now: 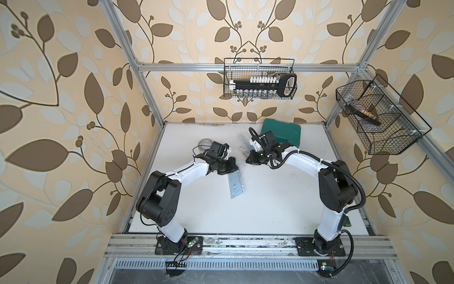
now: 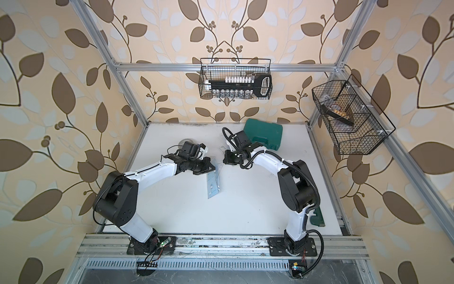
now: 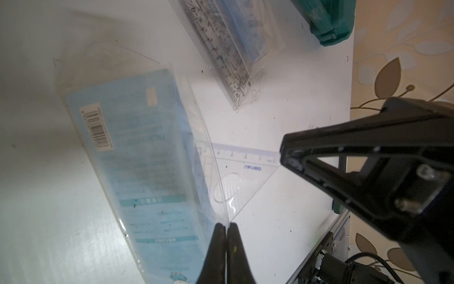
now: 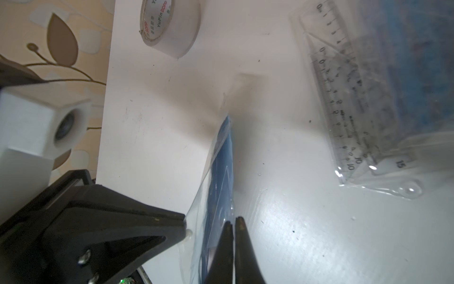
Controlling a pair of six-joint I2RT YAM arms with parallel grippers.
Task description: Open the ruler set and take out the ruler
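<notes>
The clear pouch with a pale blue card (image 3: 137, 179) hangs from my left gripper, which is shut on its plastic edge. A clear triangular ruler with a printed scale (image 3: 246, 154) sticks out of the pouch's side opening. At its outer corner is my right gripper (image 1: 249, 162), shut on it; the thin ruler is hard to make out in the right wrist view. There, the pouch (image 4: 221, 175) appears nearly edge-on, with the left gripper's dark fingers (image 4: 156, 222) against it. Part of the ruler is behind the pouch plastic.
Another clear packet of rulers (image 4: 350, 94) lies on the white table behind the grippers. A tape roll (image 4: 170, 23) stands at the back left, and a green case (image 1: 282, 132) at the back right. The table's front is clear but for a green object at the right.
</notes>
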